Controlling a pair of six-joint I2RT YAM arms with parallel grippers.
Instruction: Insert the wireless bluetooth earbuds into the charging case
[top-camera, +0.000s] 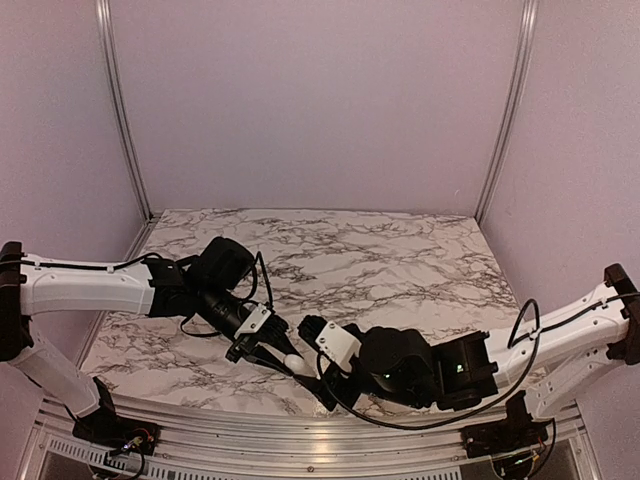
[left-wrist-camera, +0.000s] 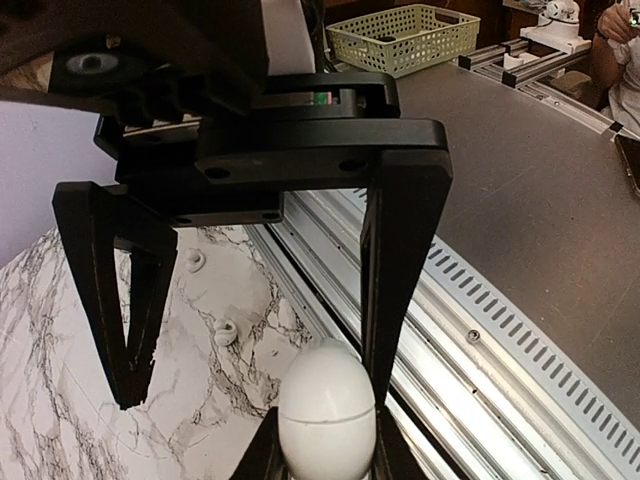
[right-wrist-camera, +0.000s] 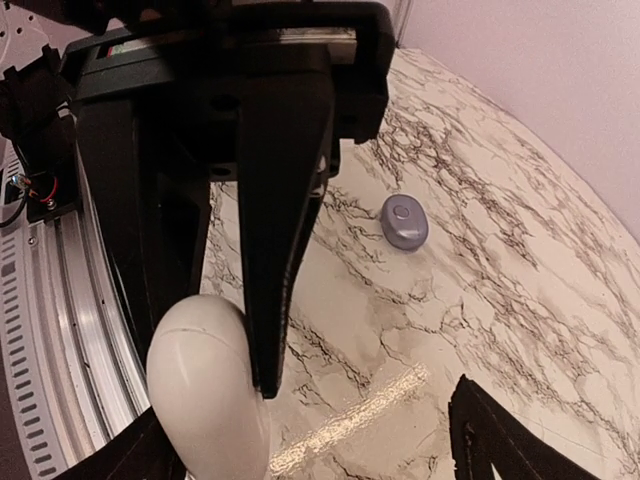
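My left gripper (top-camera: 284, 355) is shut on a white, egg-shaped charging case (left-wrist-camera: 326, 410), held above the table near its front edge. My right gripper (top-camera: 330, 375) is open around the case's end, its fingers reaching close to it from the right; whether they touch is unclear. The case (right-wrist-camera: 206, 380) also fills the lower left of the right wrist view. Two small white earbuds (left-wrist-camera: 226, 332) (left-wrist-camera: 195, 259) lie on the marble tabletop in the left wrist view.
A small lilac-grey rounded object (right-wrist-camera: 404, 222) lies on the table in the right wrist view. The metal rail (top-camera: 310, 425) runs along the front edge. The back of the marble table (top-camera: 320, 240) is clear.
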